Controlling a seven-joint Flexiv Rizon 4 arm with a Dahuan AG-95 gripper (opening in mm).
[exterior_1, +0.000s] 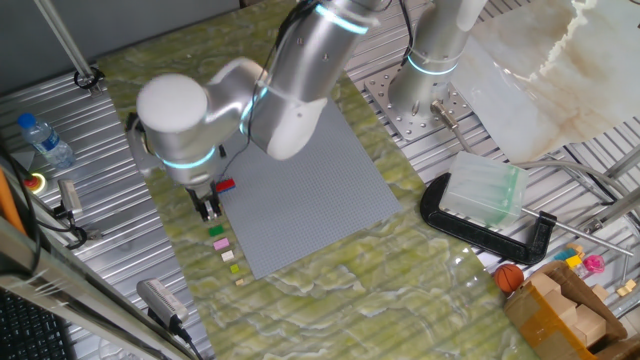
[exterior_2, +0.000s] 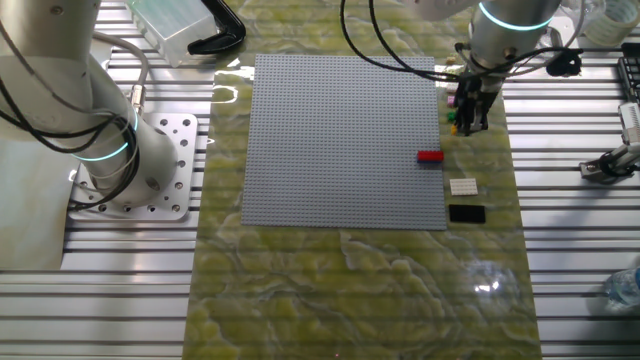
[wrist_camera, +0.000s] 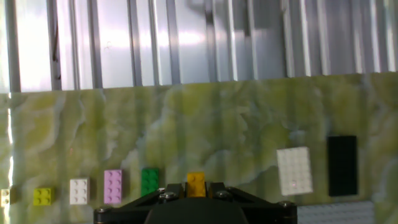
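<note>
In the wrist view, an orange brick shows in the gap between the fingertips of my gripper. It looks about as wide as the green brick beside it on the mat. From the second exterior view, the gripper hangs over the mat just right of the grey baseplate, its fingers apart. The orange brick lies low by the left finger. A red brick sits on the baseplate's right edge. The gripper's lower body hides part of the orange brick in the wrist view.
Pink, white and yellow-green bricks line up beyond the green one. A white plate brick and a black one lie on the other side. Most of the baseplate is bare.
</note>
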